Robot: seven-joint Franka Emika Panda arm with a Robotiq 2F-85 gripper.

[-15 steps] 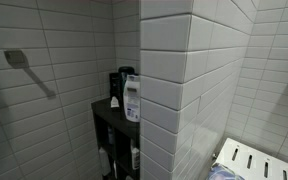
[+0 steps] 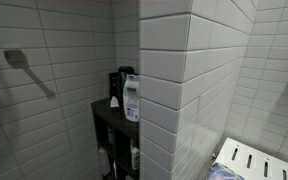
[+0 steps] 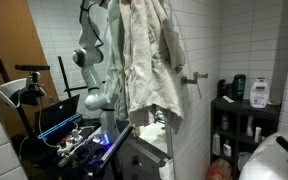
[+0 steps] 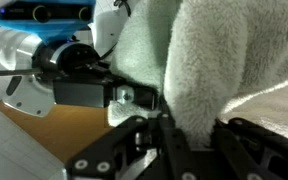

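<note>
A pale grey-white towel (image 4: 199, 60) fills the middle and right of the wrist view, gathered into a thick fold. My gripper comes in from the bottom edge, its black fingers shut on that fold. In exterior view 2 a long beige towel (image 3: 152, 65) hangs in the foreground, its lower edge loose; the gripper cannot be made out there. Neither gripper nor hanging towel is clear in exterior view 1.
A white jug (image 3: 260, 93) stands on a black shelf (image 3: 229, 115) in the corner, with several bottles below. Wall hooks (image 3: 191, 79) sit right of the towel. In exterior view 1 a tiled wall corner (image 2: 174, 90) blocks much of the scene. A slotted white panel (image 2: 259, 162) lies lower right.
</note>
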